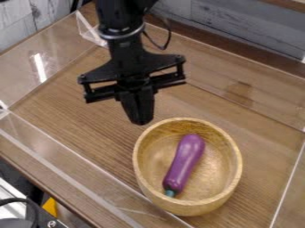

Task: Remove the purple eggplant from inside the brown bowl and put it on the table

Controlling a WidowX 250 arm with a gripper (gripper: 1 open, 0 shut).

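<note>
The purple eggplant (185,163) lies lengthwise inside the brown bowl (231,180), its green stem end toward the near side. The bowl sits at the lower right of the camera view. My black gripper (142,111) hangs above the table, just beyond the bowl's upper-left rim in the image and apart from the eggplant. Its dark parts blend together, so its finger opening is unclear. Nothing is visibly held.
Bare wooden table (66,111) stretches left of the bowl, with more clear surface to the right and behind. A clear plastic piece (91,28) stands near the back left. Black cables (18,209) lie at the lower-left corner.
</note>
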